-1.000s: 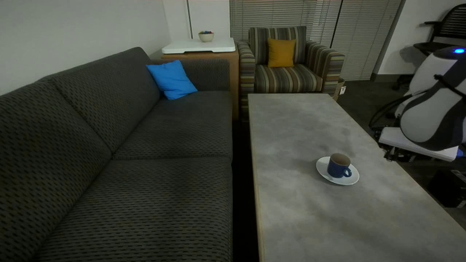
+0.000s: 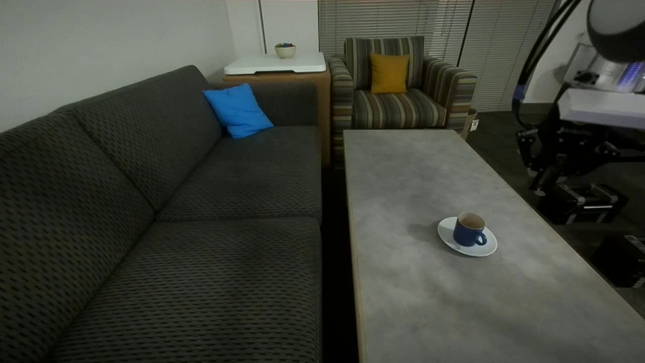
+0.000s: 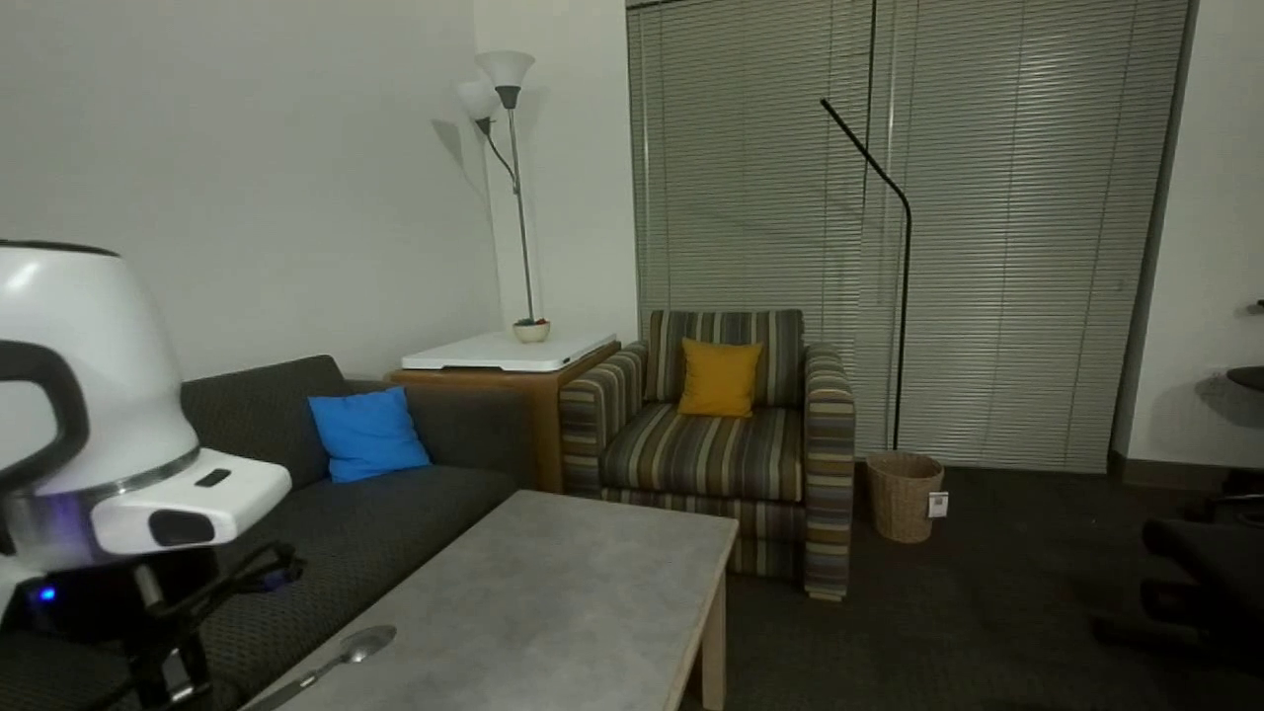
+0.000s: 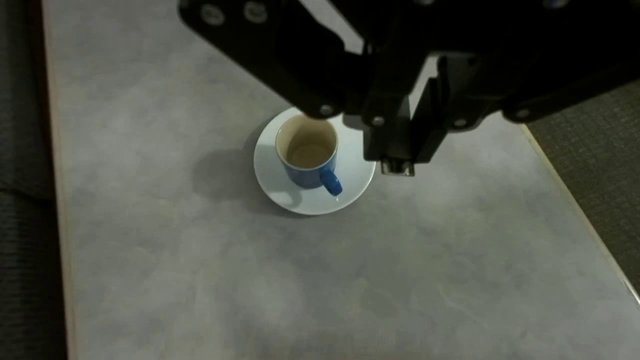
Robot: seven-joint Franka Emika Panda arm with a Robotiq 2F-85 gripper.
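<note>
In exterior view 1 a blue mug [image 2: 468,232] stands upright on a white saucer [image 2: 448,233] on the grey table [image 2: 411,175]. Seen from above, the mug [image 4: 307,153] looks empty, its handle turned toward the lower right. My gripper is above the table, beside the saucer's right rim in the wrist view. Its fingers are together, and a small metallic end shows at their tips. A metal spoon [image 3: 366,644] appears in exterior view 2, its handle running down toward my gripper, whose fingertips are out of frame there. Most of the spoon is hidden in the wrist view.
The table around the saucer is clear. A dark sofa [image 2: 242,260] runs along the left side, with a blue pillow [image 2: 240,111]. A striped armchair [image 2: 396,109] stands beyond the table's far end. Black cases [image 2: 583,202] lie on the floor to the right.
In exterior view 1 the arm has risen at the right, with its gripper higher and the rounded arm segment moved up toward the top right corner. The mug and saucer have not moved.
</note>
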